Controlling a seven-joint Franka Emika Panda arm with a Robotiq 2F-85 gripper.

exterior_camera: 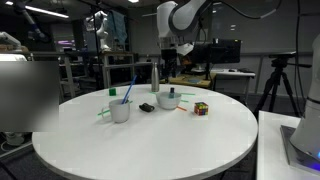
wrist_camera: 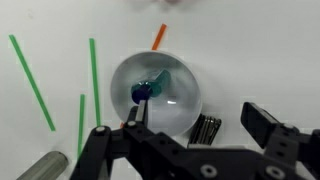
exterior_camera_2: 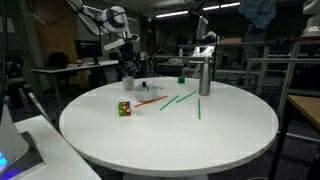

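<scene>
A white bowl [wrist_camera: 184, 107] stands on the round white table, with a small dark and teal object [wrist_camera: 151, 86] inside it. In exterior view 1 the same bowl [exterior_camera: 167, 103] is near the middle of the table, the object's top showing above its rim. Over the bowl hangs my gripper, open, one finger to either side in the wrist view; nothing is held between them. From the side, the gripper [exterior_camera: 179, 73] is clear of the bowl.
A colorful cube [exterior_camera: 201, 108], a white cup [exterior_camera: 120, 111] with a blue stick, and a dark item [exterior_camera: 147, 107] lie around the bowl. Green sticks [wrist_camera: 32, 82] and an orange stick [wrist_camera: 159, 37] are close by. A metal bottle [exterior_camera_2: 206, 77] stands farther back. The table's front is clear.
</scene>
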